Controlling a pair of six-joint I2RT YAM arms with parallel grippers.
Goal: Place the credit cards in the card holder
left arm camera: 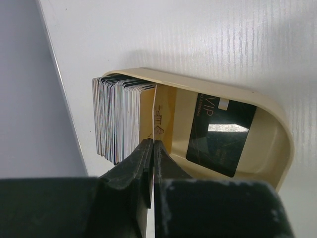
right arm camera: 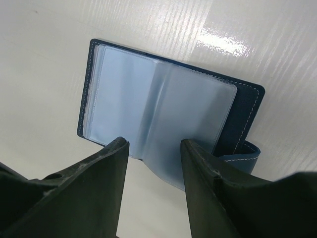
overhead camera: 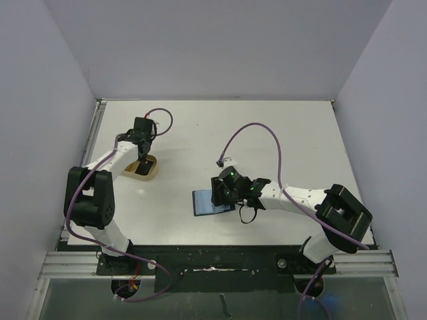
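Note:
A row of credit cards (left arm camera: 118, 114) stands on edge at the left end of a beige box (left arm camera: 182, 130). One card (left arm camera: 154, 110), seen almost edge-on at the row's right side, rises between the fingertips of my left gripper, which is shut on it. A black card marked VIP (left arm camera: 220, 144) lies flat in the box. The card holder (right arm camera: 148, 99) lies unfolded on the table, with clear sleeves and a dark blue stitched border. Over its near edge my right gripper stands open, nothing gripped. In the top view the left gripper (overhead camera: 143, 157) is at the box.
A grey wall (left arm camera: 59, 114) rises close to the left of the box. Bare white table (overhead camera: 180, 147) lies between the box and the holder, and the far right of the table is clear.

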